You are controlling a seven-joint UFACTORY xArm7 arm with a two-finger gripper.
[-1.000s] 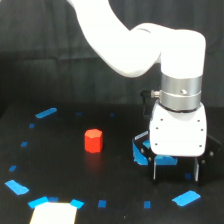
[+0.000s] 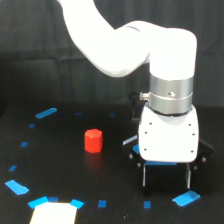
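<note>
My gripper (image 2: 166, 187) is at the right of the view, pointing down. Its two thin dark fingers (image 2: 145, 177) stand wide apart, with nothing seen between them. Behind the white hand a blue thing (image 2: 135, 148) shows only in part; its shape is mostly hidden. On the dark table, well to the left of the hand, sits a red block (image 2: 93, 140) with a hexagonal outline, apart from the gripper.
A cream-coloured thing (image 2: 52, 214) is cut off by the bottom edge at left. Blue tape strips (image 2: 17, 187) and small blue squares mark the black table. Between the red block and the lower marks, the surface is clear.
The arm and gripper have shifted left and a little lower in the view, covering more of the blue thing. The red block has not moved.
</note>
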